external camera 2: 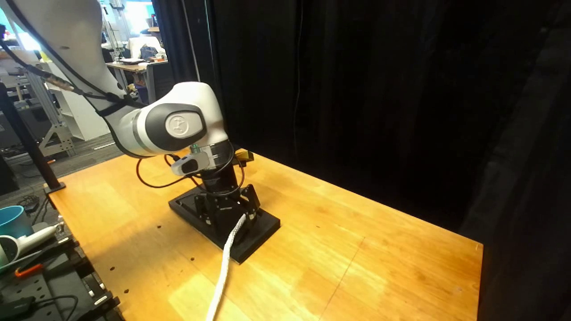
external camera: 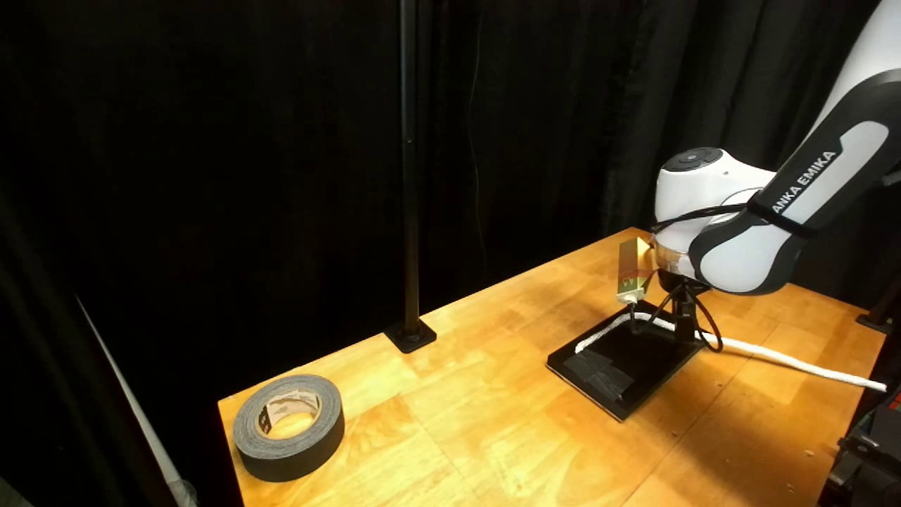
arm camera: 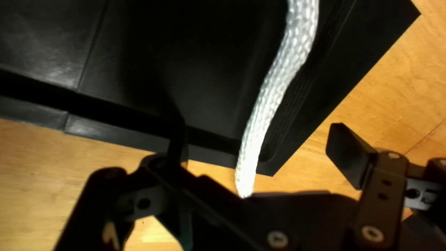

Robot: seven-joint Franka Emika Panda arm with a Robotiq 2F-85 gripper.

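A white braided rope (external camera: 794, 362) runs over a black shallow tray (external camera: 588, 389) and out across the wooden table. In the second exterior view the rope (external camera 2: 224, 270) comes out from under my gripper (external camera 2: 227, 211), which is low over the tray (external camera 2: 267, 229). The wrist view shows my gripper open, its fingers (arm camera: 346, 154) well apart. Between them lies the rope (arm camera: 274, 90), gripped by neither finger. Its lower part meets the dark gripper body there, so whether it ends or passes underneath cannot be told.
A roll of dark tape (external camera: 291, 456) lies at the table's left corner, far from the arm. A black post (external camera: 411, 253) stands at the back edge. Much of the table (external camera 2: 374, 267) is bare. Loose cables hang around the wrist.
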